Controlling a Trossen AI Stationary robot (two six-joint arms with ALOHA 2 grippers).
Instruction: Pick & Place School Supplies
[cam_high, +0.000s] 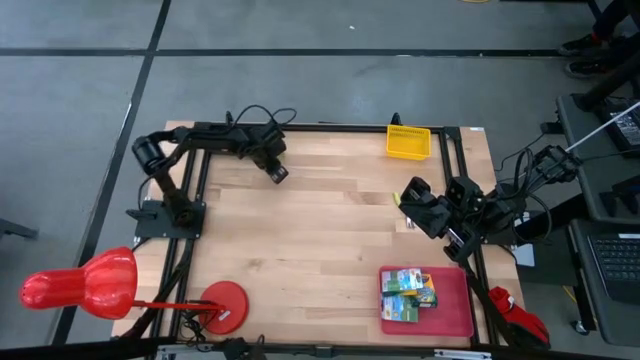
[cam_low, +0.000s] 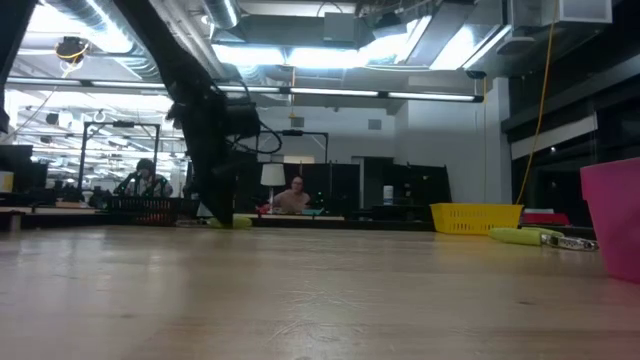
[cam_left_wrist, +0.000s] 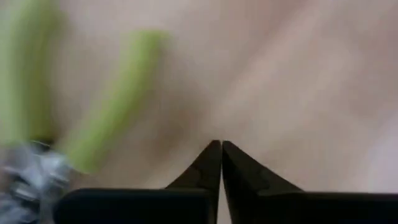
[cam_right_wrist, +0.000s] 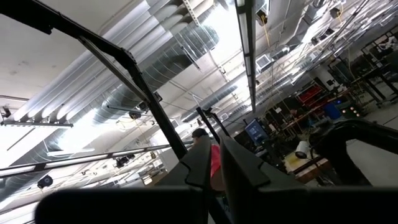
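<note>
Shut with nothing between its fingertips, my left gripper is low over the wooden table. Left of it in the left wrist view lies a blurred green-handled tool (cam_left_wrist: 118, 102), its metal end towards the lower left. The low view shows a small green patch (cam_low: 240, 221) by that arm's tip; in the high view the arm hides this spot. Another green-handled tool (cam_low: 540, 238) with a metal head rests on the right side of the table. My right gripper is shut and empty, facing the ceiling. A pink tray (cam_high: 455, 300) holds several colourful packs (cam_high: 402, 281).
An empty-looking yellow basket (cam_high: 408, 142) stands at the back right. A red lamp (cam_high: 85, 283) with a round red base (cam_high: 226, 307) occupies the front left. The middle of the wooden tabletop (cam_high: 310, 240) is bare.
</note>
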